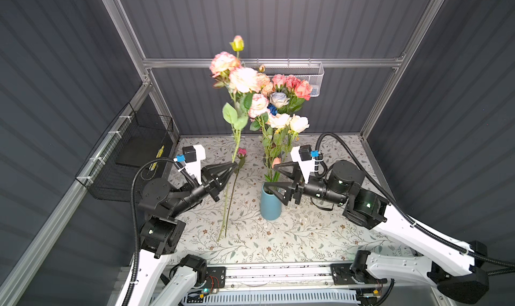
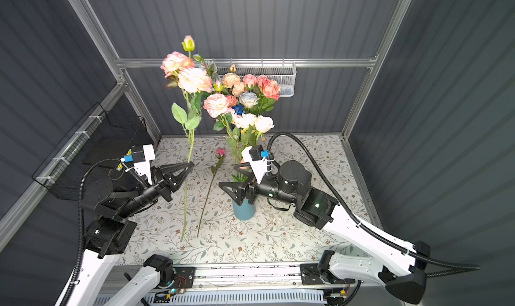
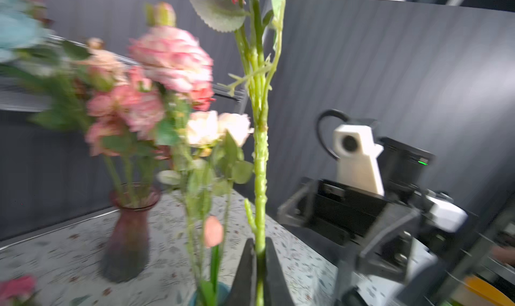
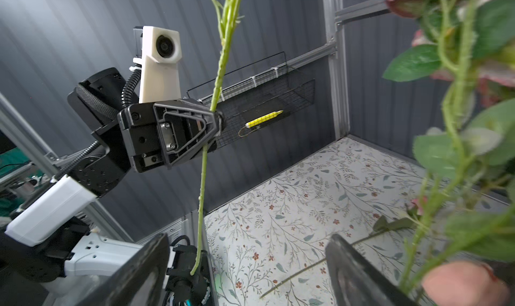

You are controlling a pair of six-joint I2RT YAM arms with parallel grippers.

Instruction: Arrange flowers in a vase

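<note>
My left gripper [image 1: 231, 167] is shut on a tall rose stem [image 3: 260, 188] with pink blooms [image 1: 242, 79] and a yellow bud on top, held upright left of the teal vase [image 1: 270, 209]. The vase holds a bunch of flowers [image 1: 289, 120] in white, pink and blue. My right gripper [image 1: 273, 176] stands open beside the vase's mouth and its stems. A single pink rose [image 1: 242, 152] lies on the table left of the vase. A glass vase with more flowers [image 3: 126, 241] shows behind in the left wrist view.
A black wire basket [image 1: 118, 169] hangs on the left wall, a white basket [image 1: 316, 80] on the back wall. The patterned table [image 1: 246, 247] is clear at the front.
</note>
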